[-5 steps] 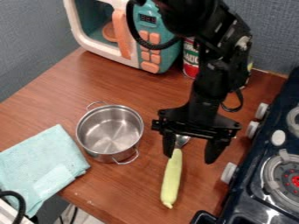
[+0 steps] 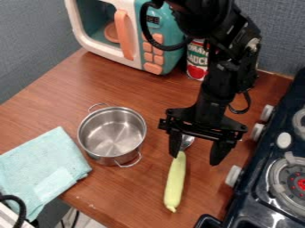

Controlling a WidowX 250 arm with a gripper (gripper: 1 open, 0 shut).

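Note:
My black gripper (image 2: 194, 134) hangs over the wooden counter right of the steel pot, its fingers apart above a metal utensil, seemingly a spoon (image 2: 183, 144). A pale yellow corn cob or similar vegetable (image 2: 174, 183) lies just below the utensil, toward the front. The steel pot (image 2: 112, 134) stands at centre-left. Whether anything touches the fingers is hard to tell.
A light blue towel (image 2: 36, 169) lies at front left. A toy microwave (image 2: 155, 49) and a red-and-white can (image 2: 198, 61) stand at the back. A black stove (image 2: 274, 196) fills the right side. Bare counter lies at back left.
The arm and gripper have shifted very slightly; the objects on the counter look unmoved.

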